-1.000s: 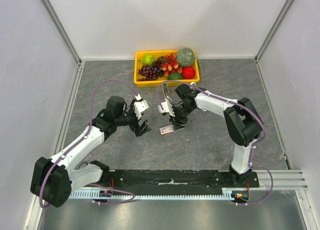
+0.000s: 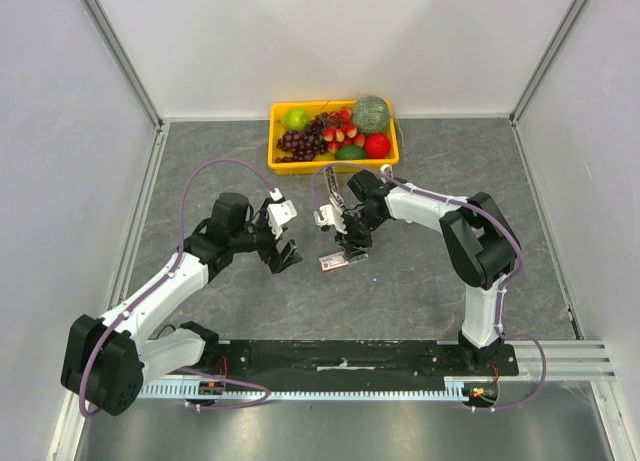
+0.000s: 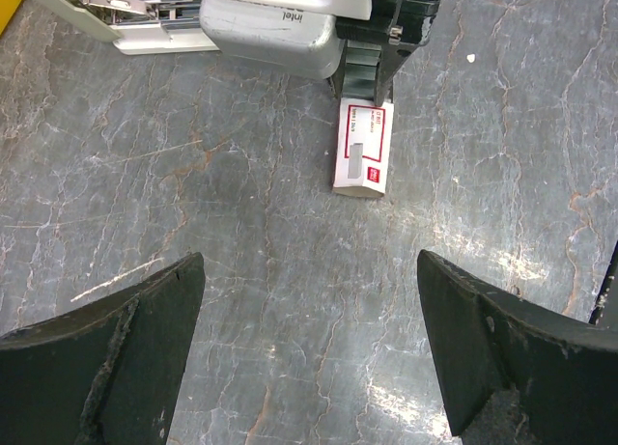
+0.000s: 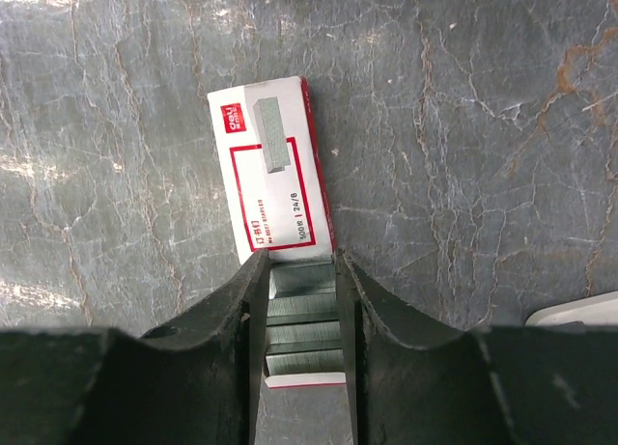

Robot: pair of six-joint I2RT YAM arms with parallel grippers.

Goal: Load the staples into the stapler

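Note:
A white-and-red staple box (image 4: 271, 180) lies on the grey mat, a staple strip (image 4: 273, 134) pictured on its lid. Staple strips (image 4: 302, 337) sit at its near end, between the fingertips of my right gripper, whose fingers are part way closed; whether they grip a strip I cannot tell. The stapler (image 3: 159, 15) lies open behind, partly hidden by the right gripper. My left gripper stands open left of the box, nothing between its fingers.
A yellow tray (image 2: 275, 141) of fruit stands at the back centre. The mat is clear at the front and on both sides.
My right arm has shifted very slightly in the top view around the staple box. The left arm has not moved.

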